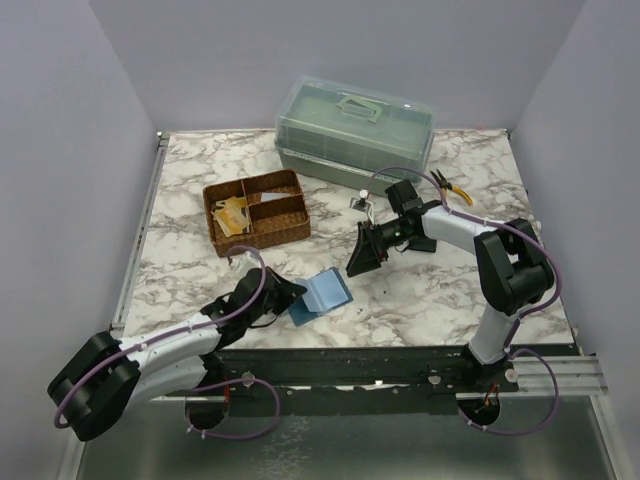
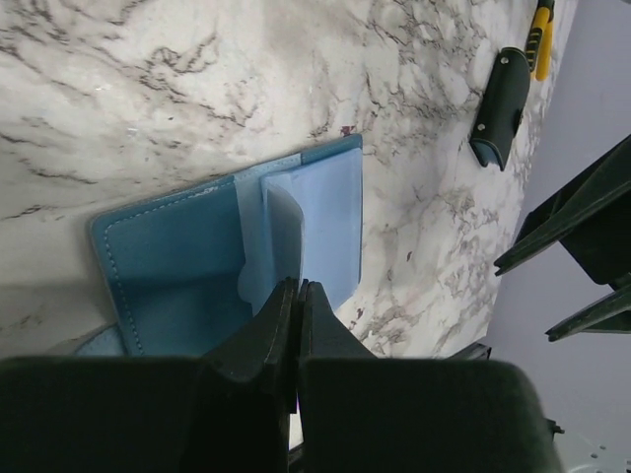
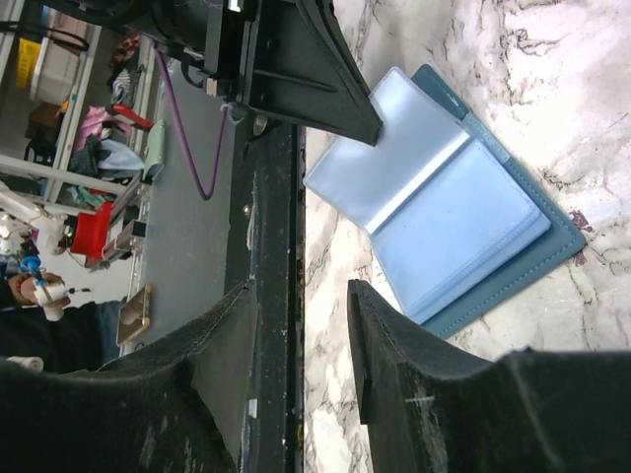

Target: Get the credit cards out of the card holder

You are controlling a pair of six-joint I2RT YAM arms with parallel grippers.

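Note:
The card holder (image 1: 329, 289) lies on the marble table, a blue cover with translucent pale sleeves (image 3: 455, 242). My left gripper is shut at its sleeve; in the left wrist view a sleeve stands raised at the fingertips, though whether it is pinched between them I cannot tell. In the right wrist view that sleeve is lifted beside the left gripper's fingers. My right gripper (image 1: 363, 255) hangs part open to the upper right of the holder, nothing between its fingers.
A wicker basket (image 1: 282, 226) with compartments sits at back left, a clear lidded box (image 1: 352, 135) at the back. Pliers (image 1: 455, 189) and a black pouch (image 2: 499, 103) lie at the right. The near right table is clear.

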